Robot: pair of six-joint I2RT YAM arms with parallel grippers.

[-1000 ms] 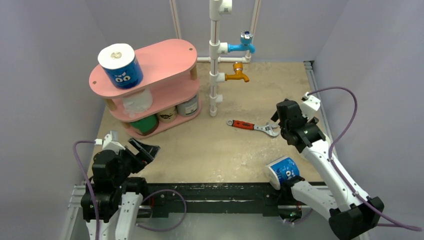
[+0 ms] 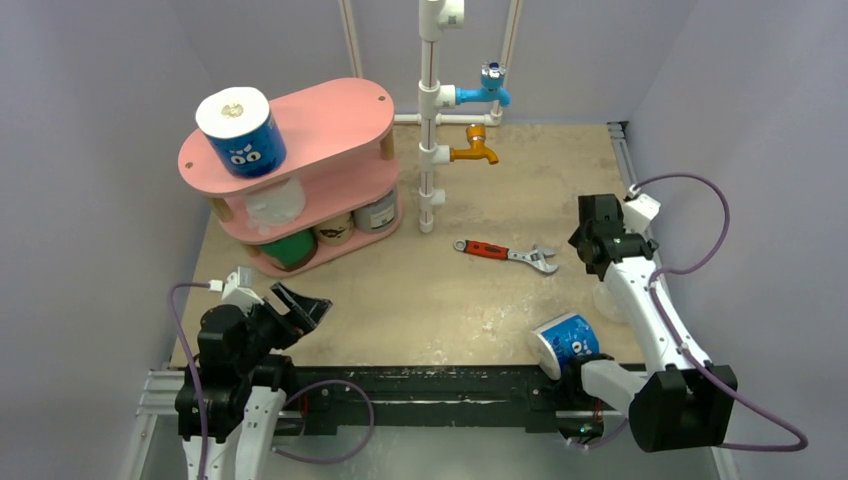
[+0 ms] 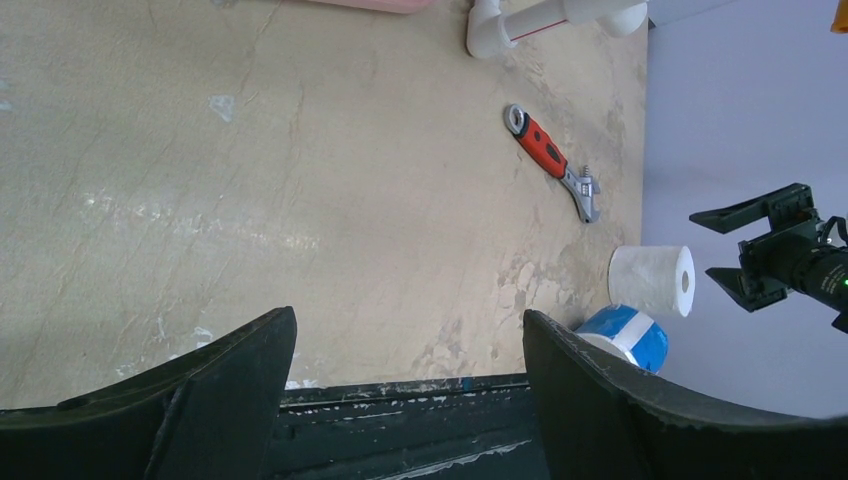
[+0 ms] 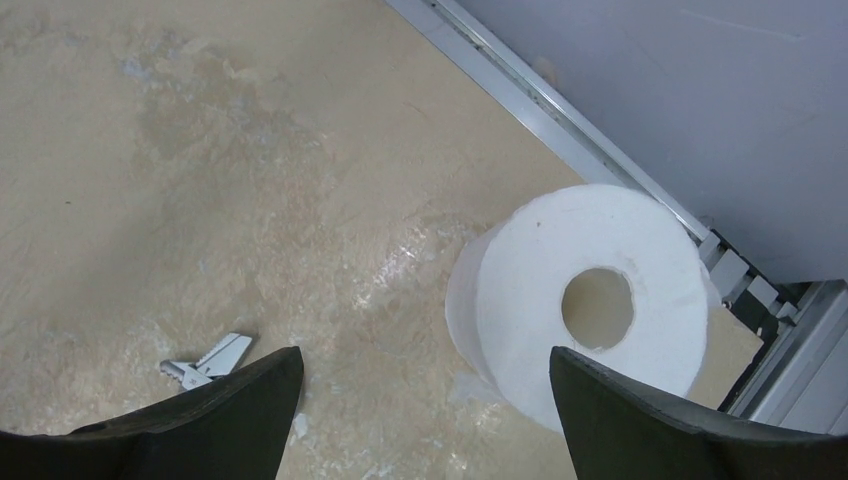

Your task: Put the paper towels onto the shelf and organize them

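A pink shelf unit (image 2: 330, 120) at back left carries a blue-wrapped towel roll (image 2: 241, 145) on top, with a white bundle (image 2: 275, 205) on the middle tier. A blue-wrapped roll (image 2: 565, 338) lies at the front right. In the right wrist view a white roll (image 4: 510, 310) stands upright near the right edge, mostly hidden from above by my right arm. My open right gripper is over the counter just beside that roll. My left gripper (image 2: 310, 310) stands open above the front-left counter, empty.
An adjustable wrench (image 2: 490, 250) lies mid-counter. A vertical white pipe (image 2: 427, 180) with blue and orange taps stands right of the shelf. Cans and a green item fill the bottom tier. The front centre counter is clear.
My right arm has swung rightward, over the white roll. My left gripper has moved slightly right. The objects have not moved.
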